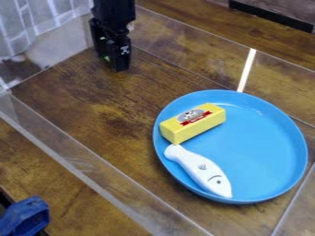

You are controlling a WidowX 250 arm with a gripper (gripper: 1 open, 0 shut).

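The black gripper (113, 55) is at the upper left over the wooden surface, open, partly in front of a small green object that is mostly hidden behind it. A blue round plate (259, 152) sits at the right, holding a yellow block (193, 123) with a printed label and a white fish-shaped toy (202, 173) below it.
A blue object (22, 217) lies at the lower left edge. A clear wall or panel (37, 28) borders the upper left. The wood (87, 115) between gripper and plate is clear.
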